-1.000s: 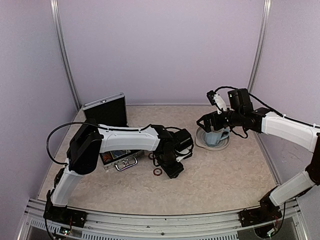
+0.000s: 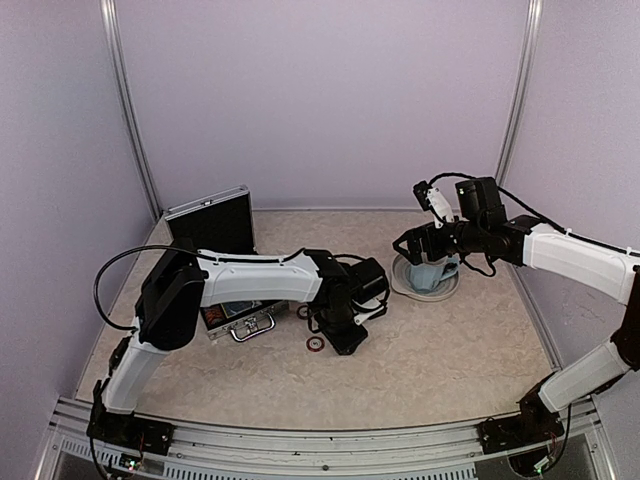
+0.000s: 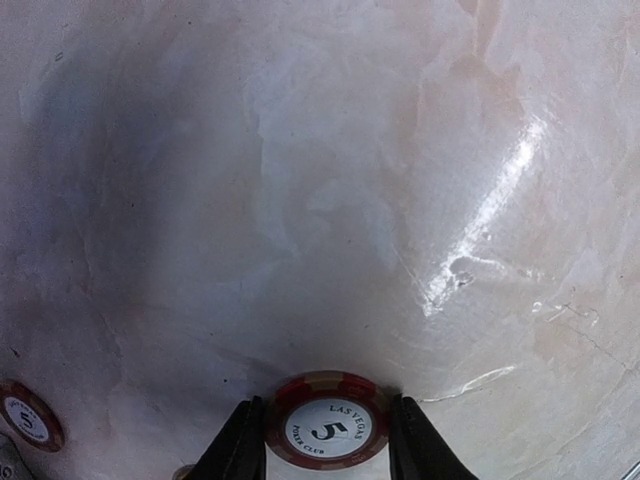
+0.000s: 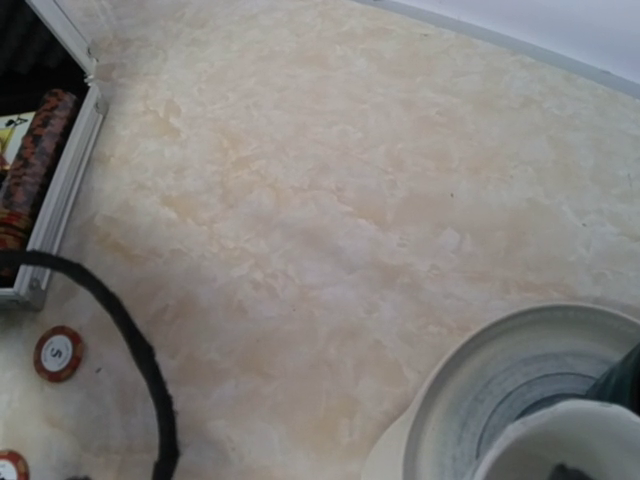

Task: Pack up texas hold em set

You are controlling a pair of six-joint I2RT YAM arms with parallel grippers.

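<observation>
A red poker chip (image 3: 327, 428) marked 5 lies between the fingertips of my left gripper in the left wrist view. One finger is close against each edge of it; whether they grip it I cannot tell. Another red chip (image 3: 30, 415) lies to the left on the table. In the top view two chips show beside the left hand, one chip (image 2: 315, 344) in front and one chip (image 2: 303, 312) near the case. The case (image 2: 240, 322) stands with its lid (image 2: 212, 222) up, partly covered by my left arm. My right gripper (image 2: 408, 216) hangs open and empty.
At the right, below the right gripper, a light plate (image 2: 440, 292) bears a blue-grey cup (image 2: 426, 275). Chip stacks (image 4: 40, 150) and cards (image 4: 12, 132) lie inside the case. Much of the front and right table is clear.
In the top view the left hand has barely shifted. The right arm, case and loose chips look the same.
</observation>
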